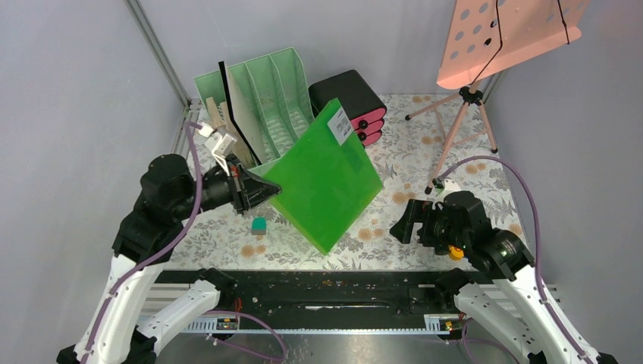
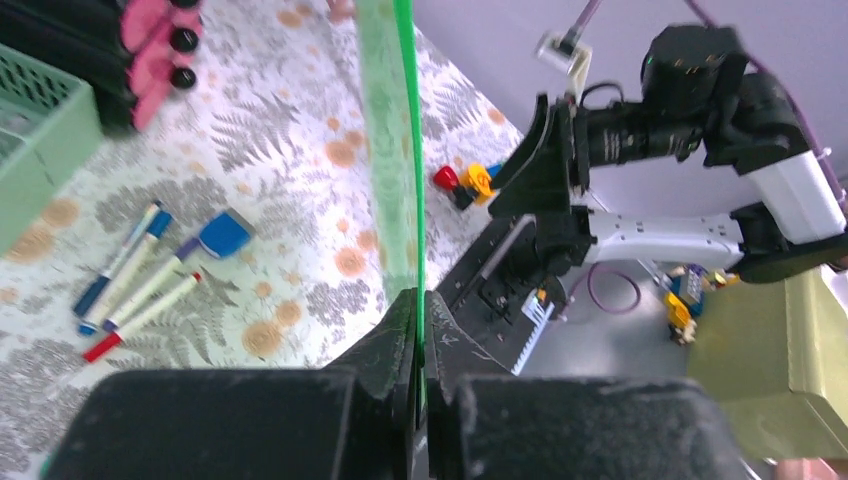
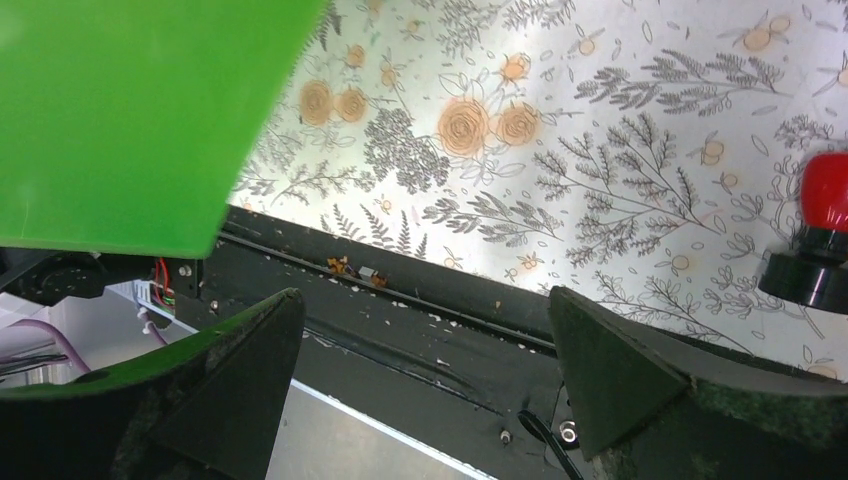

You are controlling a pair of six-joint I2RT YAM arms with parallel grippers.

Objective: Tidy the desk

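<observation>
A thin green folder (image 1: 330, 182) with a white label hangs tilted above the desk, its left corner pinched by my left gripper (image 1: 274, 191). In the left wrist view the folder (image 2: 416, 180) appears edge-on, running between the shut fingers. My right gripper (image 1: 402, 231) stands open and apart from the folder, near the desk's front right. In the right wrist view nothing lies between its fingers. A green file rack (image 1: 284, 106) stands at the back left, with a black-edged board and beige folders in its left slots. Several markers (image 2: 125, 265) and a blue-headed brush (image 2: 226, 233) lie on the desk.
A black drawer box (image 1: 345, 95) with pink fronts stands beside the rack. A pink stand (image 1: 455, 136) on tripod legs is at the back right. A small teal block (image 1: 258, 226) sits at the front left; a red-topped object (image 3: 825, 195) is at the right.
</observation>
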